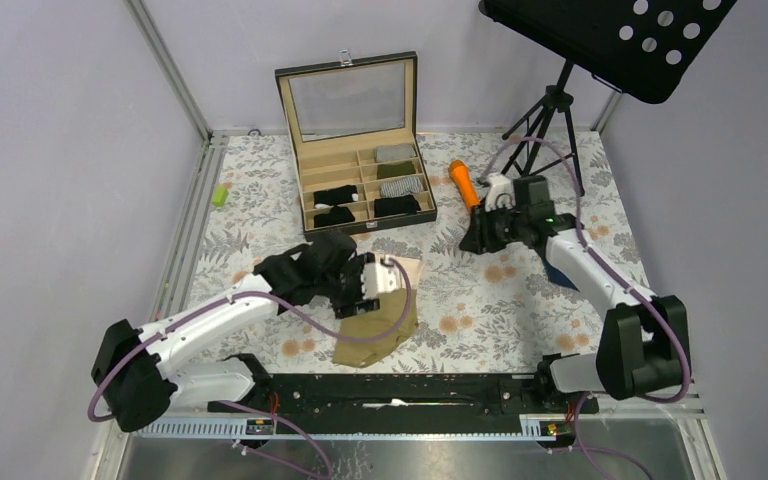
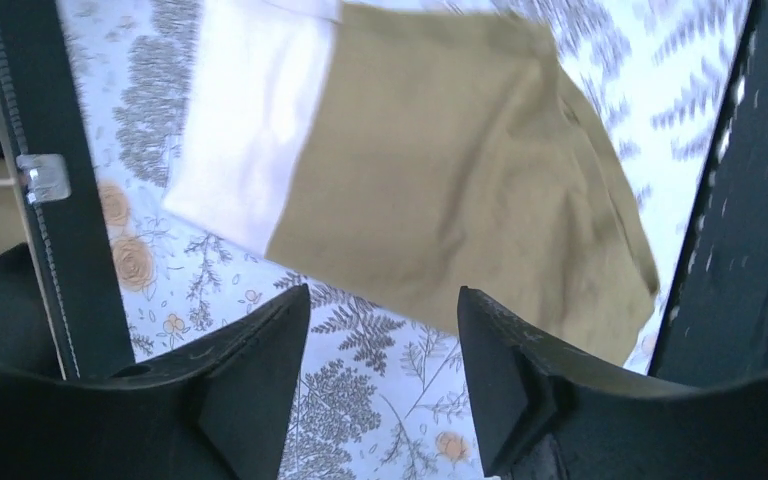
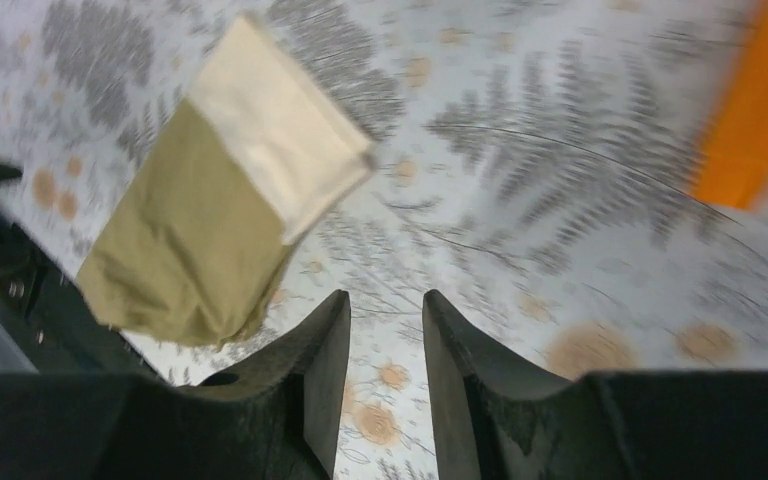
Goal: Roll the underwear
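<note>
Olive underwear (image 1: 375,330) with a cream waistband (image 2: 245,120) lies flat in front of the box, one edge wrinkled and doubled. My left gripper (image 1: 355,295) hangs above it, partly hiding it in the top view; the left wrist view shows it open with nothing between its fingers. My right gripper (image 1: 480,240) is to the right, above bare table near the orange object. It is open and empty, with the underwear at the upper left of the right wrist view (image 3: 190,230).
An open compartment box (image 1: 320,175) with rolled items is at the back. An orange microphone-shaped object (image 1: 462,182) lies beside it. A black stand (image 1: 560,100) is at back right, and dark blue cloth (image 1: 560,275) is partly behind the right arm.
</note>
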